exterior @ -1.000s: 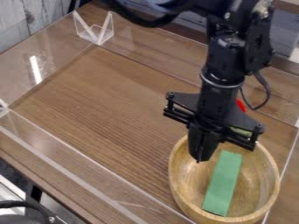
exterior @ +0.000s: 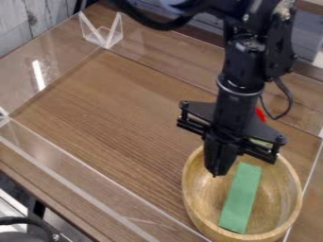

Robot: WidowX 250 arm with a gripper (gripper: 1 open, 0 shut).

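Note:
My black gripper [exterior: 222,142] points down over the back half of a light wooden bowl [exterior: 203,206] at the lower right. It is shut, with nothing showing between its fingers. A flat green block [exterior: 240,198] lies in the bowl, below and right of the gripper tip. The gripper hides part of the bowl's back rim.
A small red object [exterior: 262,115] is partly hidden behind the gripper at right. A white wire or plastic holder [exterior: 104,26] stands at the back left. The wooden table [exterior: 101,113] is clear in the middle and left. Dark cables lie at the bottom left corner.

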